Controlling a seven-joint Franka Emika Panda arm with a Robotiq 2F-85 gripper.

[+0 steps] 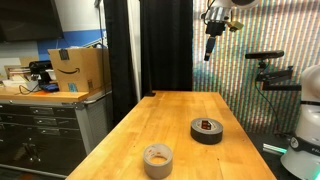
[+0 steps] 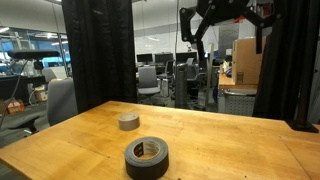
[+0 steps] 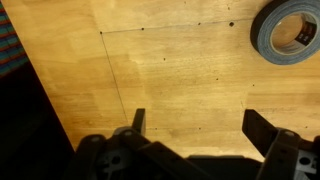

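Observation:
My gripper is high over the wooden table, its two fingers wide apart and bare table between them in the wrist view. A dark roll of tape (image 1: 206, 131) lies flat on the table, with something small and reddish-dark in its hole. The wrist view shows this dark roll (image 3: 262, 38) at the upper right, clear of the fingers. Nearer the camera in exterior view 1 lies a smaller, light tan roll of tape (image 1: 158, 161). In exterior view 2 the tan roll (image 2: 129, 121) sits beyond the dark roll (image 2: 147, 172).
Much of the wooden table (image 1: 150, 115) is bare. Black curtains (image 1: 170, 50) hang behind it. To the left in exterior view 1, a cardboard box (image 1: 78, 70) stands on a separate workbench with drawers (image 1: 45, 135).

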